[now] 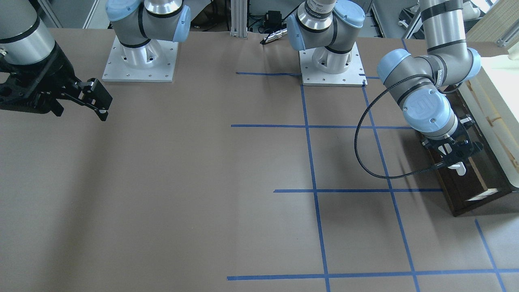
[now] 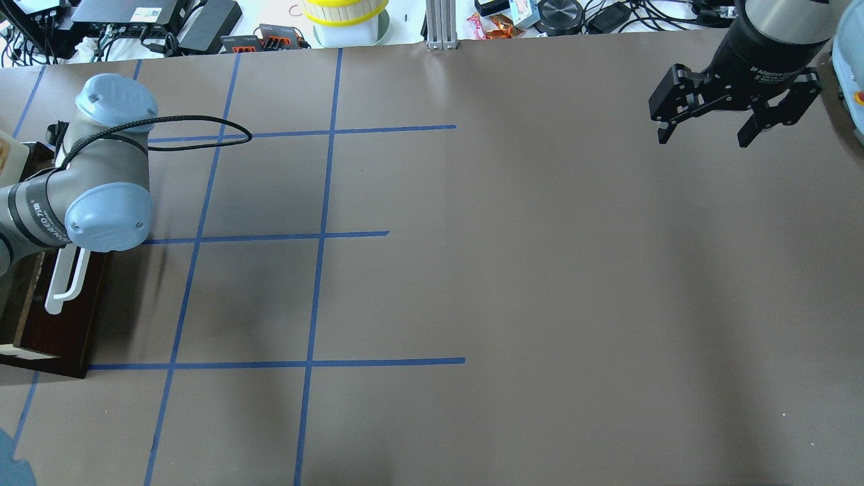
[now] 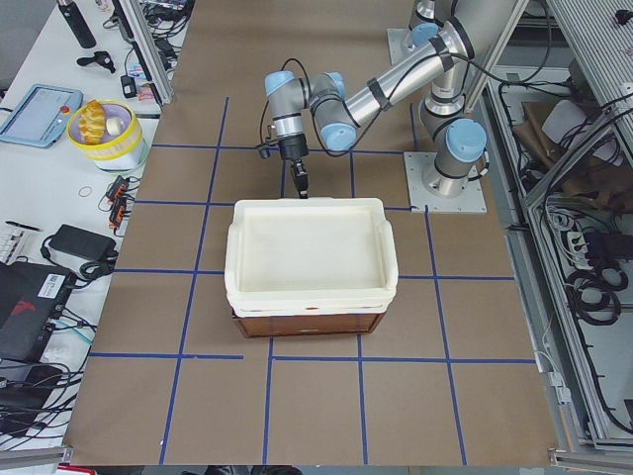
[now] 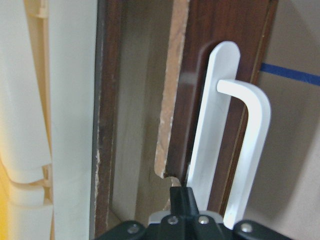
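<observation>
A dark wooden drawer box (image 1: 457,192) with a white lid (image 3: 312,252) stands at the right in the front view. Its drawer front carries a white handle (image 4: 250,145), also visible in the top view (image 2: 63,283). My gripper (image 1: 450,148) is over the drawer at that handle, its black body partly hiding it. In the wrist view the black fingers reach the handle's base from below; whether they are open or shut does not show clearly. The drawer is slightly out, showing a pale wooden interior (image 4: 140,125).
Another arm with a black gripper (image 2: 729,97) hangs across the table, well apart. More arm bases stand along the back edge. The taped middle of the table (image 1: 219,170) is clear.
</observation>
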